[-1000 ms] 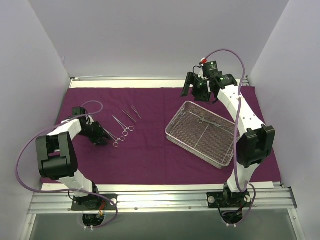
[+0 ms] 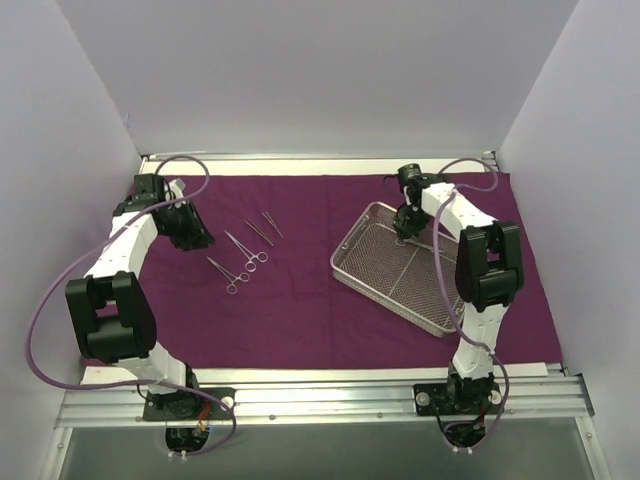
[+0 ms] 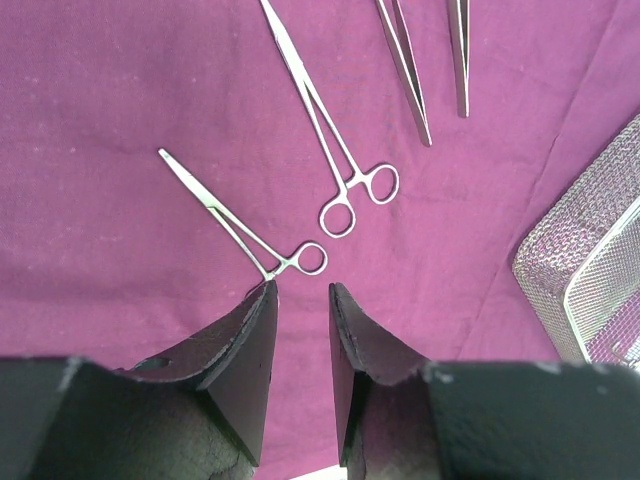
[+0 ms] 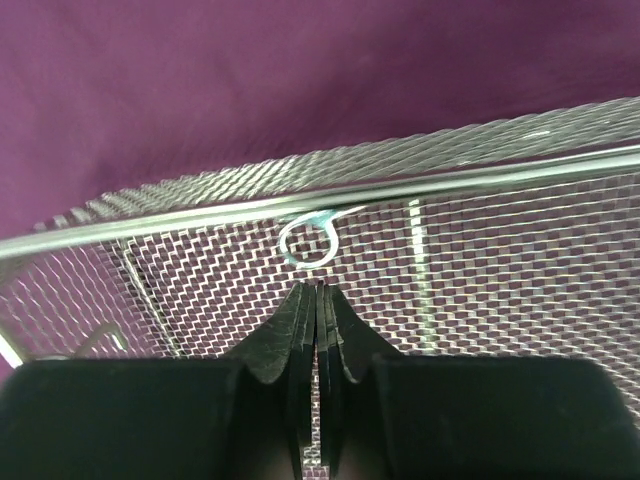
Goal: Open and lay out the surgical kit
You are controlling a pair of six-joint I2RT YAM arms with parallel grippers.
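A wire mesh tray [image 2: 385,293] lies on the right half of the purple cloth. Inside it, against the rear wall, an instrument shows one ring handle [image 4: 308,263]; the rest is hidden by the rim. Over that wall my right gripper is shut, nothing visible between its tips, with the ring just beyond them. On the left half lie a smaller clamp [image 3: 232,218], a longer clamp [image 3: 318,110] and two tweezers [image 3: 405,70]. Above the cloth, left of these, my left gripper stands open and empty, the smaller clamp's rings near its tips.
The purple cloth [image 2: 270,330] is bare along the front and between the tweezers and the tray. Grey walls [image 2: 50,180] close in both sides and the back. Purple cables loop over both arms.
My right gripper came from behind the tray, down to its rear wall by the ring handle, and its fingers closed. They missed the ring and met with nothing between them, and the instrument is still in the tray. My left gripper moved back, away from the smaller clamp.
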